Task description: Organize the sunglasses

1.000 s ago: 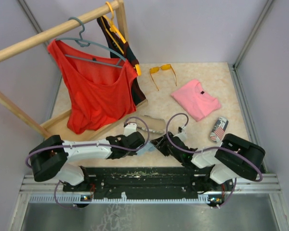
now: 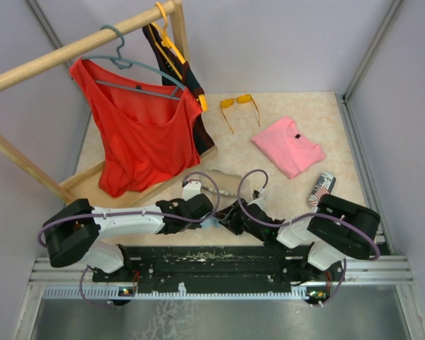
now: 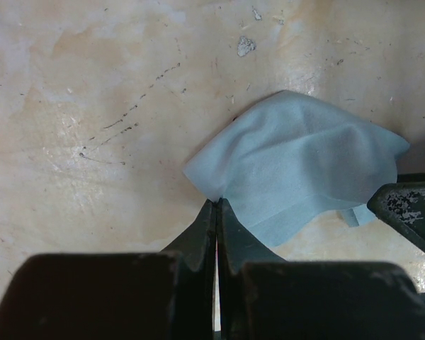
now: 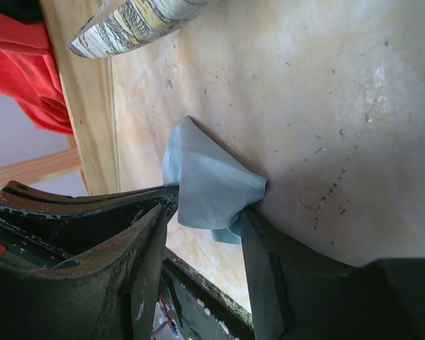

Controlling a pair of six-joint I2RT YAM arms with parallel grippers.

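Note:
Yellow sunglasses (image 2: 237, 100) lie at the back middle of the table with temples unfolded. A light blue cloth (image 3: 304, 163) lies at the front middle. My left gripper is shut at the cloth's left edge; whether any fabric is between its tips cannot be made out. My right gripper stands open over the cloth, its fingers either side of a raised fold, with the left gripper's dark body beside it.
A wooden rack (image 2: 42, 57) with a red top (image 2: 138, 134) and a dark garment fills the left. A tan case-like item (image 2: 223, 180) lies just behind the grippers, a pink folded shirt (image 2: 287, 145) and a printed can (image 2: 321, 188) at the right.
My right arm has shifted slightly left and down in the top view, further over the cloth. The left arm and the sunglasses have not moved.

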